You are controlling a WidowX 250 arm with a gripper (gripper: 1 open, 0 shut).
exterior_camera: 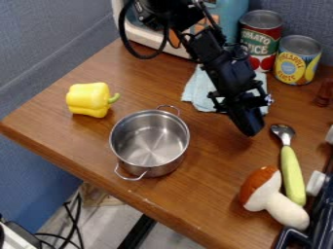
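Observation:
My black gripper (244,115) hangs over the wooden table, right of the steel pot and above a folded light blue cloth (201,88), part of which is hidden behind it. Whether its fingers are open or shut cannot be made out. The steel pot (150,146) stands empty at the centre. A yellow pepper (89,97) lies to its left. At the right lie a spoon with a yellow-green handle (291,175) and a mushroom (275,204) with an orange-brown cap.
A tomato can (259,39) and a yellow can (297,60) stand at the back right, near a small dark red item (322,95). Black objects (305,229) line the right edge. The table's left part (65,131) has free room.

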